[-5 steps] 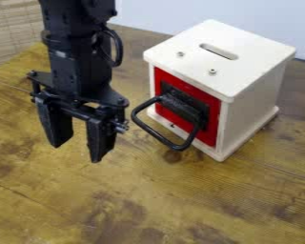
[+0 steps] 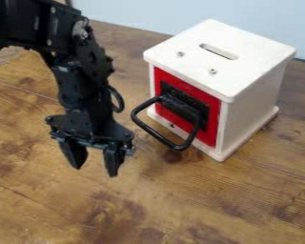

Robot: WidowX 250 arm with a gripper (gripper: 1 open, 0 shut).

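Observation:
My black gripper (image 2: 94, 162) hangs low over the wooden table at the left, its two fingers apart with nothing between them. To its right stands a white wooden box (image 2: 246, 71) with a slot and two screws on top. Its front is a red panel (image 2: 208, 124) with a dark centre and a black loop handle (image 2: 159, 134) sticking out toward my gripper, which is apart from it.
The wooden table (image 2: 130, 210) is bare across the front and right foreground. A pale wall runs along the back, and a woven mat shows at the far left edge behind the arm.
My gripper has moved down and slightly right. The box and its handle look unchanged.

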